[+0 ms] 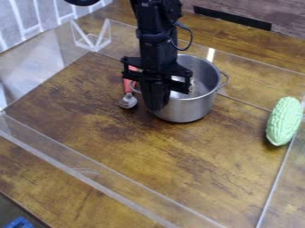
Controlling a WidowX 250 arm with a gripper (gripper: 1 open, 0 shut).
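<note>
My gripper (152, 96), dark and pointing down, hangs over the left part of a steel pot (188, 109) in the centre of the table, hiding part of it. Its fingertips are dark against the pot; whether anything is between them I cannot make out, though they look close together. Just left of the gripper a red-handled metal utensil (127, 101), perhaps a spoon or ladle, lies with its round end on the table, partly hidden by the arm.
A pale green cabbage-like vegetable (283, 120) lies at the right. Clear plastic edges border the wooden table (119, 169). The front and left of the table are bare.
</note>
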